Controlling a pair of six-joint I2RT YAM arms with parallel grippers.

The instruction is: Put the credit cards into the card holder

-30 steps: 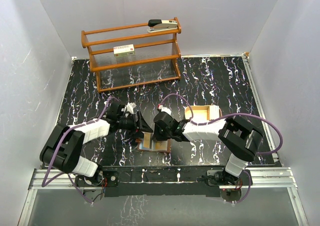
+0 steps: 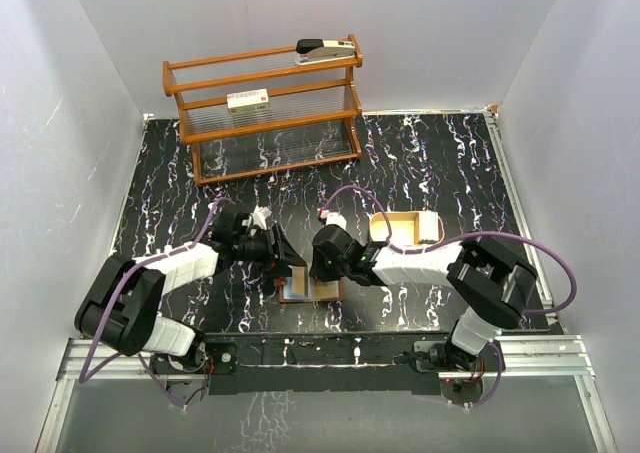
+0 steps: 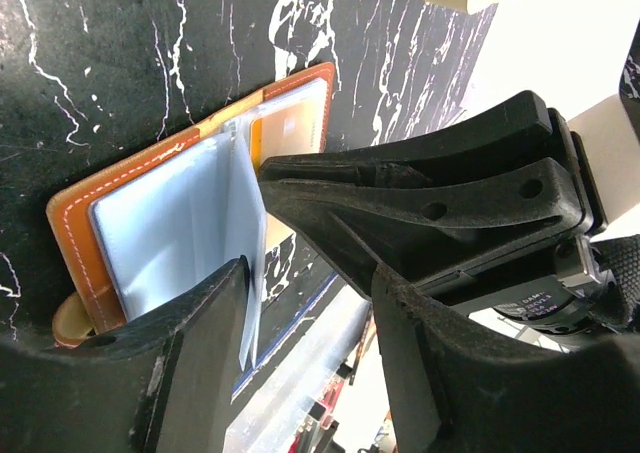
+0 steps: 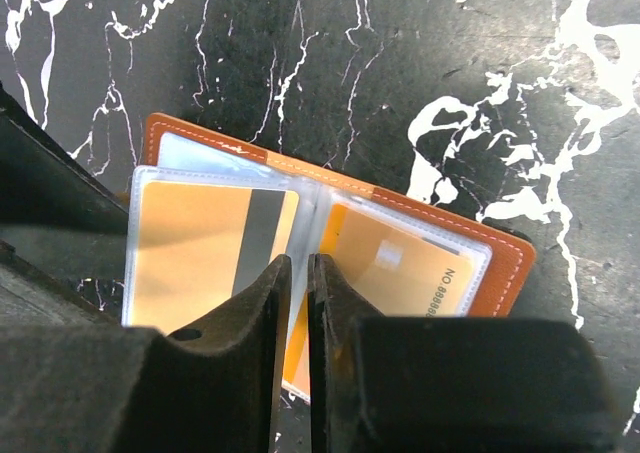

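An open brown leather card holder [image 4: 500, 273] lies on the dark marble table between both grippers. Its clear sleeves [image 3: 150, 233] show pale blue on one side; an orange card [image 4: 390, 263] shows in the other. A raised sleeve with an orange, dark-striped card [image 4: 205, 243] stands along the middle. My left gripper is part open at that raised sleeve; whether it grips it is unclear. My right gripper is shut over the holder beside the sleeve's edge, with nothing clear between its fingers.
A tan box [image 2: 400, 223] with a white item sits right of centre behind the right arm. A wooden rack [image 2: 270, 123] with a stapler and small box stands at the back. Side walls bound the table.
The right arm has shifted slightly to the right since about a second ago. The left arm has moved very little.
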